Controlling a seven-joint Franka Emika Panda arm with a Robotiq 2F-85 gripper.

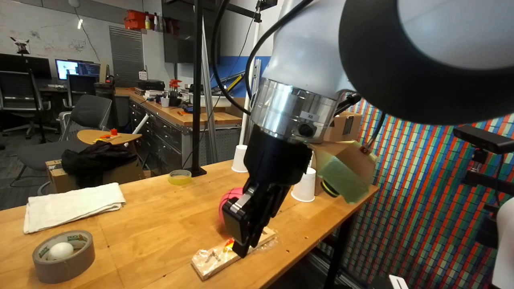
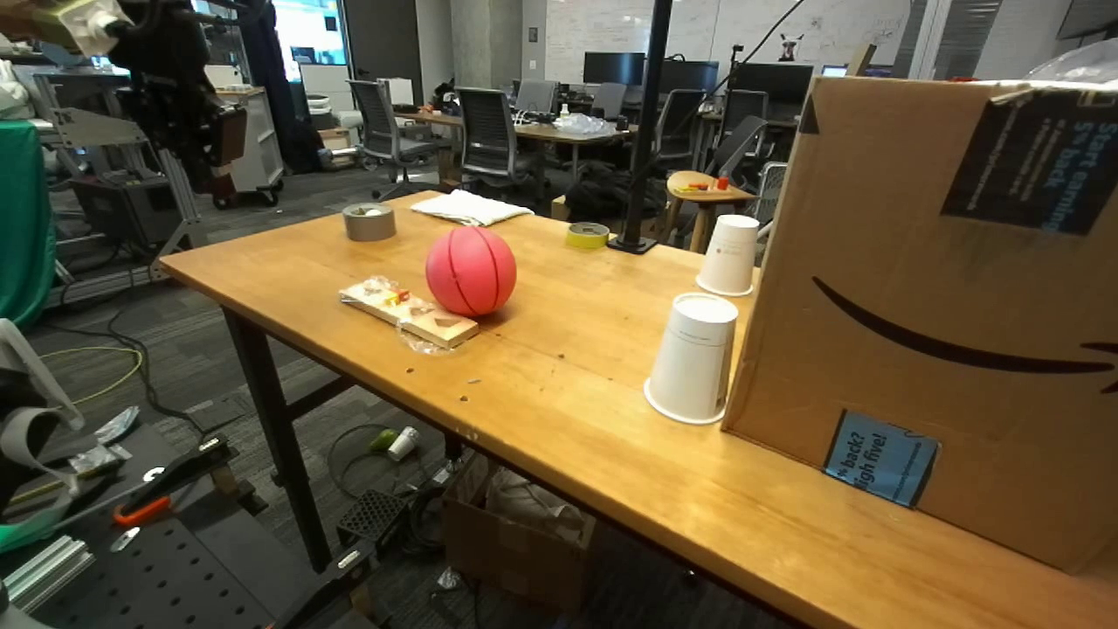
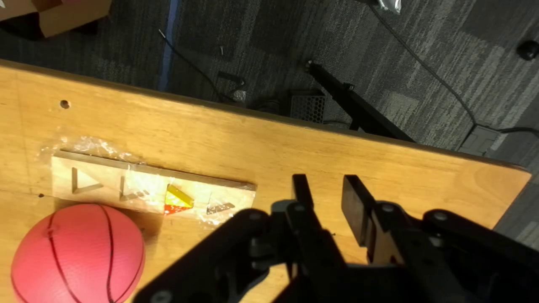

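My gripper hangs open above the table near its front edge, with bare wood visible between its fingers. To its left in the wrist view lies a wooden puzzle board (image 3: pixel 151 182) with triangular cutouts, partly wrapped in clear plastic. One cutout area holds a yellow and red piece (image 3: pixel 177 199). A pink ball (image 3: pixel 76 255) with black lines rests beside the board. In exterior view 2 the gripper (image 2: pixel 225 178) is high at the upper left, well apart from the ball (image 2: pixel 472 271) and the board (image 2: pixel 410 314).
Grey duct tape (image 1: pixel 64 256) encircles a white round object (image 1: pixel 61 251). A folded white towel (image 1: pixel 74 206) and yellow tape (image 1: pixel 179 177) lie farther back. Two upturned white cups (image 2: pixel 692 358) stand by a large cardboard box (image 2: pixel 933 273). A black post (image 2: pixel 650 126) rises at the table's far edge.
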